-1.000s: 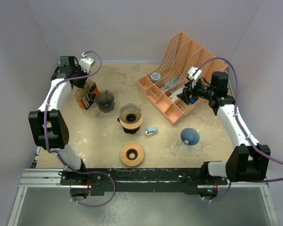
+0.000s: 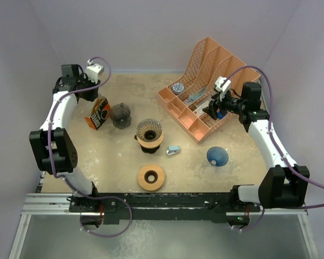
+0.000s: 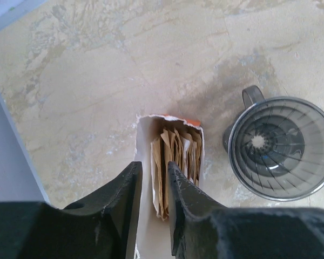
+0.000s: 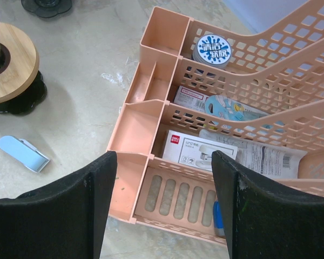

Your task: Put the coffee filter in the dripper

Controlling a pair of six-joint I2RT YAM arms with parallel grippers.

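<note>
The dripper (image 2: 149, 135), a ribbed clear cone on a wooden ring and dark base, stands at table centre. An orange-and-black box (image 2: 98, 116) of brown paper filters (image 3: 170, 162) is at the left. My left gripper is over the box, fingertips open at its opening, with brown filters showing between them. My right gripper stands open above the pink organizer (image 4: 135, 135) at the right.
A glass carafe (image 2: 120, 115) stands beside the filter box. A wooden ring (image 2: 151, 177), a light-blue clip (image 2: 173, 149) and a blue cone (image 2: 217, 156) lie on the front half, with bare table between.
My left gripper and the filter box have shifted slightly left over the last second, the gripper also moving a little. The right arm has not visibly moved.
</note>
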